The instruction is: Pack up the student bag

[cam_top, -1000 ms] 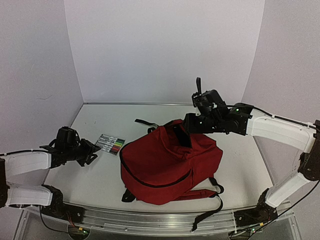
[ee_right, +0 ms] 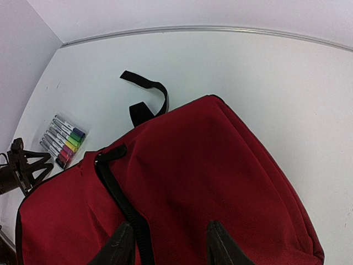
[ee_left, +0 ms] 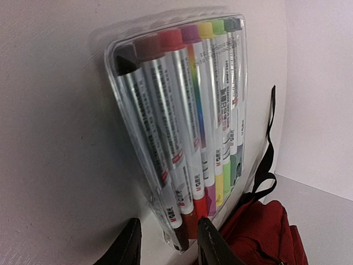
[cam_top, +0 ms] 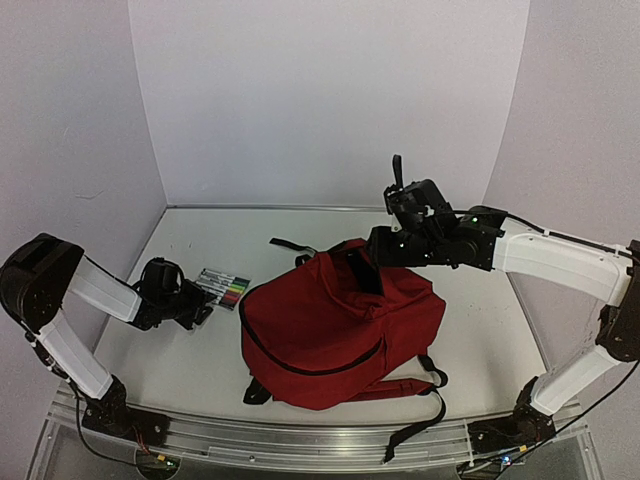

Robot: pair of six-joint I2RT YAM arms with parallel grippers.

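Observation:
A clear flat pack of coloured markers (cam_top: pixel 223 287) lies on the table left of the bag. In the left wrist view, the near end of the marker pack (ee_left: pixel 182 116) reaches between the spread fingers of my left gripper. That gripper is open, low at the table; whether it touches the pack I cannot tell. The red backpack (cam_top: pixel 310 330) lies in the middle, its dark opening facing up at the back. Right at this opening is my right gripper (cam_top: pixel 374 247). Its fingers (ee_right: pixel 124 243) stand apart over the red cloth (ee_right: pixel 193 182), so it is open.
Black straps (cam_top: pixel 412 430) trail from the bag over the table's front edge, and a short strap (cam_top: pixel 288 244) sticks out behind it. Bare table (cam_top: pixel 215 235) shows at the back left and to the right of the bag. Walls stand on both sides.
The left gripper has moved down, right and toward the back to the marker pack, its forearm now slanting down from a raised elbow. The right arm, bag and markers have stayed put.

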